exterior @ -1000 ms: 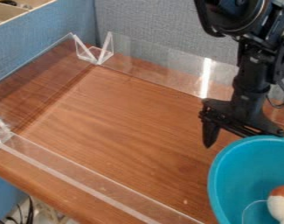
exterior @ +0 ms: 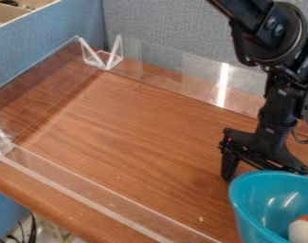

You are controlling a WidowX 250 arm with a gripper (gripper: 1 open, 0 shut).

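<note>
My black gripper (exterior: 244, 163) hangs low over the wooden table (exterior: 131, 133) on the right side, just behind a teal bowl (exterior: 258, 214). Its fingers point down close to the table surface; whether anything is between them is hard to see. Inside the bowl, cut off by the right edge of the view, lies a white and orange round object (exterior: 304, 230).
Clear plastic walls with white corner brackets (exterior: 101, 55) border the table at the back and left. The middle and left of the table are empty. Cables lie below the front left edge, and a light wooden box (exterior: 14, 14) stands at top left.
The arm and gripper have moved slightly right and down, lower toward the table. The teal bowl appears shifted a little toward the lower right.
</note>
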